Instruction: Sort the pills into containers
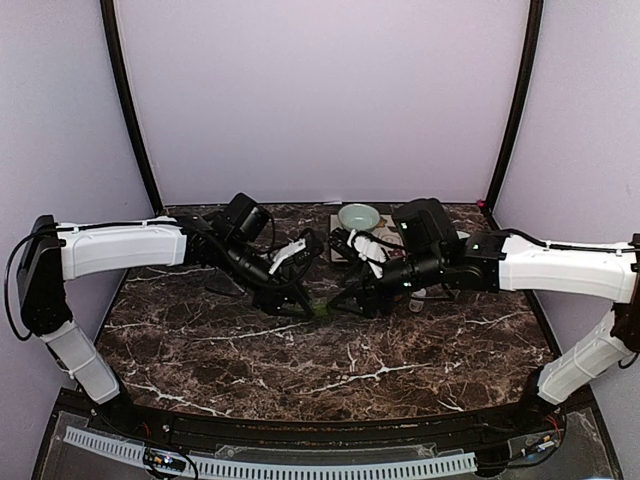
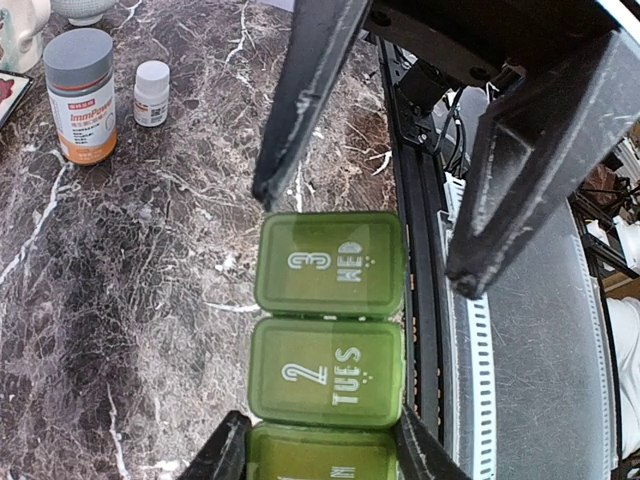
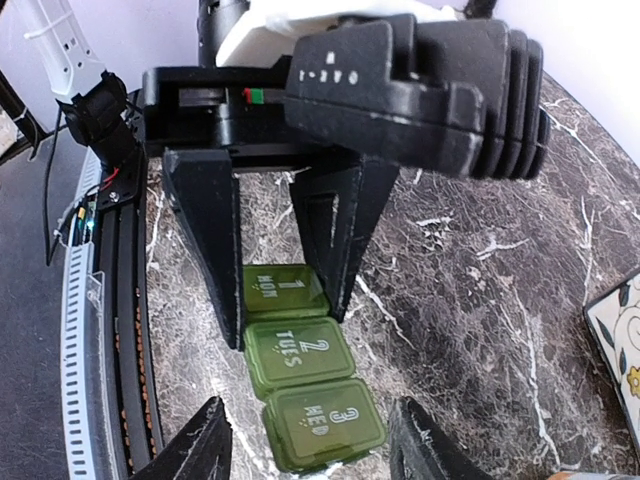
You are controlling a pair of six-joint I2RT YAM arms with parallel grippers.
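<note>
A green pill organizer (image 2: pixel 326 370), its lids marked MON, TUES and WED, is held above the marble table by my left gripper, shut on its MON end. All the lids in view look closed. My right gripper is part open at the opposite end, with one finger on either side of the WED lid (image 3: pixel 325 424); contact cannot be made out. An orange bottle with a grey cap (image 2: pixel 85 98) and a small white bottle (image 2: pixel 152 94) stand upright on the table. No loose pills are visible.
A pale green bowl (image 1: pixel 358 216) stands at the back of the table, partly behind the right arm. A patterned board edge (image 3: pixel 620 345) shows at the right wrist view's side. The marble in front (image 1: pixel 300 375) is clear.
</note>
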